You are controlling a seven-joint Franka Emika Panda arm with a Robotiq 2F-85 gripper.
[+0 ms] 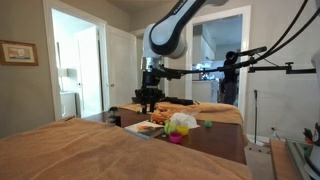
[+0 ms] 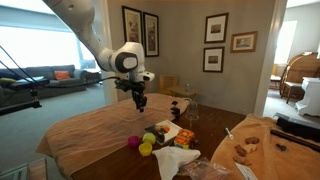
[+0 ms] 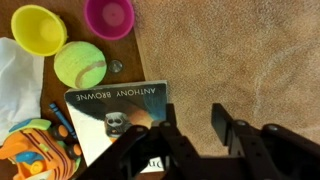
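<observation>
My gripper hangs above the brown cloth (image 3: 230, 55) in the wrist view, its fingers apart with only cloth visible between them. The left finger (image 3: 168, 113) is over the edge of a picture book (image 3: 110, 105) marked "Anthony Browne". Above the book are a tennis ball (image 3: 80, 65), a yellow cup (image 3: 38, 30) and a pink cup (image 3: 108, 15). To the book's left sits an orange toy (image 3: 38, 150). In exterior view 2, the gripper (image 2: 139, 102) is raised over the cloth, behind the pink cup (image 2: 134, 141) and the yellow cup (image 2: 145, 149).
A white cloth or bag (image 2: 175, 160) lies by the cups at the table's near side. More items, including a dark tool (image 2: 295, 137), rest on a second cloth at the right. The brown cloth (image 2: 85, 135) on the left is otherwise clear.
</observation>
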